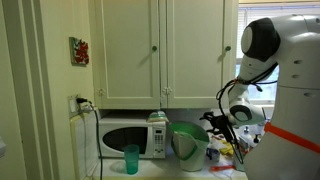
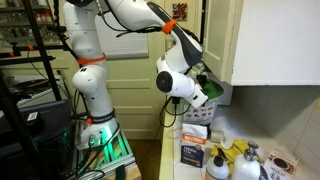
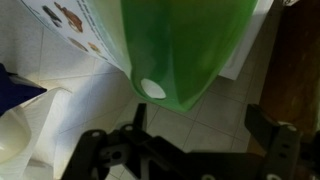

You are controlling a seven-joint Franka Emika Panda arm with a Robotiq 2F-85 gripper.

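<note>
In the wrist view my gripper stands open, one dark finger at each side of the lower frame and nothing held between them. A green object [image 3: 190, 45] with a pale oval spot at its lower end fills the upper middle, just beyond the fingertips. In exterior view 1, a large pale container with a green inside [image 1: 187, 146] stands on the counter, the gripper close to its right rim. From exterior view 2, a white basket-like container [image 2: 197, 112] with green in it is partly behind the arm.
A microwave [image 1: 126, 137] and a teal cup [image 1: 132, 159] stand left of the container. In exterior view 2, a bag [image 2: 192, 143], a white bottle [image 2: 247, 165] and other items crowd the counter before the arm. Cabinets [image 1: 195, 50] hang above.
</note>
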